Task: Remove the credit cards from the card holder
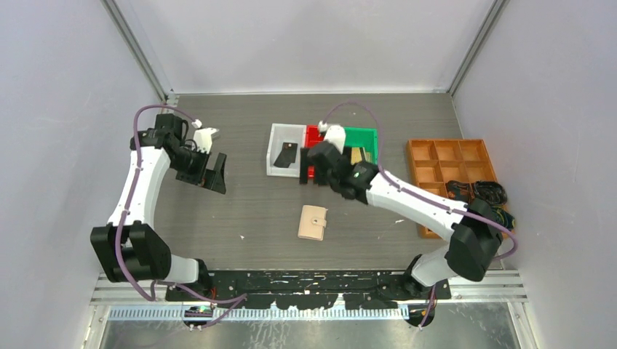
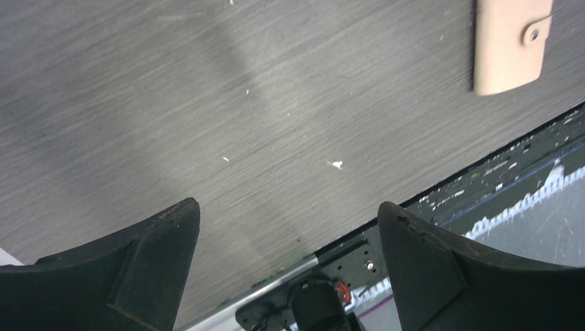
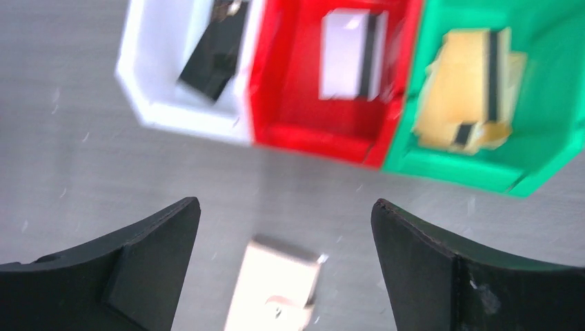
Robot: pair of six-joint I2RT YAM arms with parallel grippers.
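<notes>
The beige card holder [image 1: 313, 222], its strap snapped down, lies flat on the table in front of the trays. Cards lie in three joined trays: a black card [image 1: 286, 155] in the white tray [image 3: 183, 116], a white card with a dark stripe [image 3: 343, 58] in the red tray [image 3: 317, 141], and a few yellowish cards [image 3: 459, 86] in the green tray [image 3: 448, 169]. My right gripper is open and empty, up above the table just front of the trays. Over bare table at the left, my left gripper stands open, with nothing between its fingers.
An orange divided box [image 1: 444, 154] with coiled dark cables [image 1: 489, 193] stands at the right, partly behind the right arm. Between the left gripper and the card holder the table [image 1: 247, 203] is clear.
</notes>
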